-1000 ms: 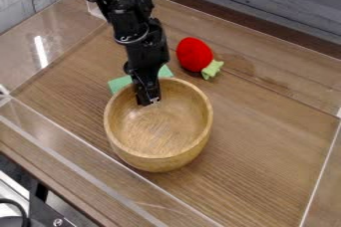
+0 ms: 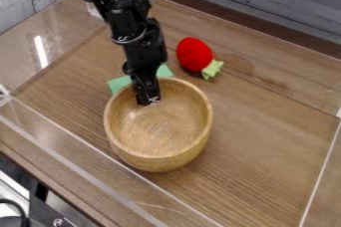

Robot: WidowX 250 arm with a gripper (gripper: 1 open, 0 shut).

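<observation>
My black gripper comes down from the upper left onto the far rim of a wooden bowl, its fingertips at that rim; it looks shut on the rim, though the contact is partly hidden. A green flat item lies under the bowl's far side and the gripper.
A red object with a small pale-green piece lies behind and right of the bowl. The wooden table is clear to the right and at the left. A wall runs along the back.
</observation>
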